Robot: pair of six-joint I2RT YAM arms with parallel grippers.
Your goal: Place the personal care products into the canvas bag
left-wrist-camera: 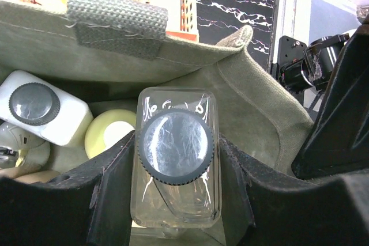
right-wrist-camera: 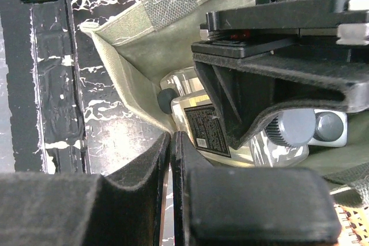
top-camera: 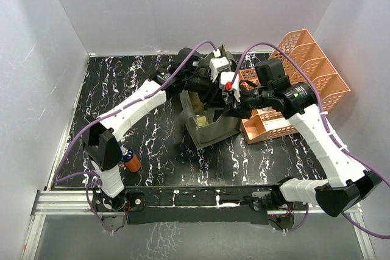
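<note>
The olive canvas bag (top-camera: 210, 132) stands open at centre, both arms over it. My left gripper is shut on a clear bottle with a dark grey cap (left-wrist-camera: 176, 154), inside the bag among a white bottle (left-wrist-camera: 69, 119), a yellow round container (left-wrist-camera: 98, 139) and other items. My right gripper is shut at the bag's rim, apparently pinching the fabric. In the right wrist view, a labelled clear bottle (right-wrist-camera: 204, 128) lies in the bag beneath my left gripper's body. An orange bottle (top-camera: 131, 161) stands at the table's front left.
An orange divided basket (top-camera: 323, 83) sits to the right, against the bag. The marble-patterned table (top-camera: 109, 89) is clear at the back left. Pale walls border it at back and sides.
</note>
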